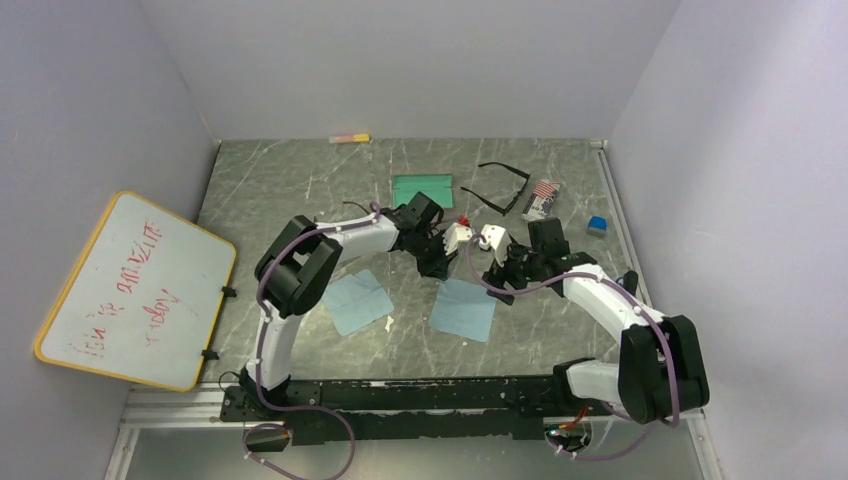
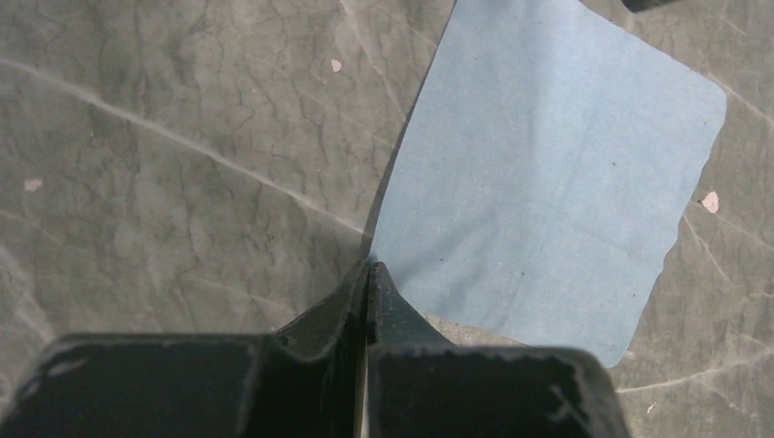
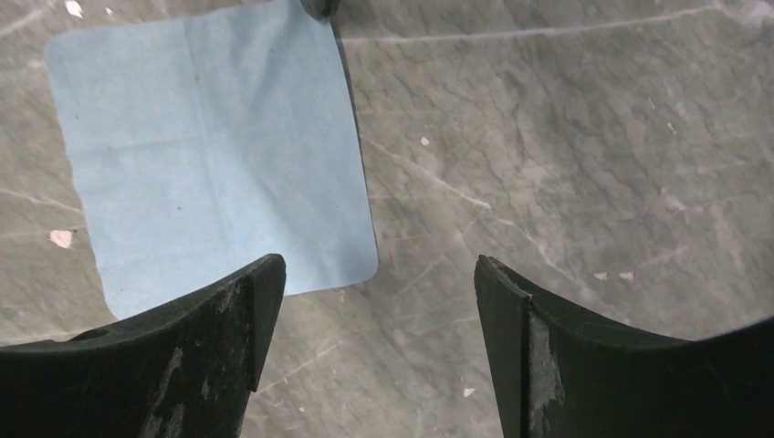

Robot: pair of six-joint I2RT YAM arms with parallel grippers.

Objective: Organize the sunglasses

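Black sunglasses lie with temples spread at the back right. Two light-blue cloths lie on the table, the right one and the left one. My left gripper is shut with its tips at a corner of the right cloth; whether cloth is between them is unclear. My right gripper stands open above the right cloth's edge and bare marble, nothing visible between its fingers.
A green tray stands at the back middle, with a small red object nearby. A flag-printed item and blue block lie right. A whiteboard is at left. A small pink-and-yellow stick lies near the table's back edge, left of centre.
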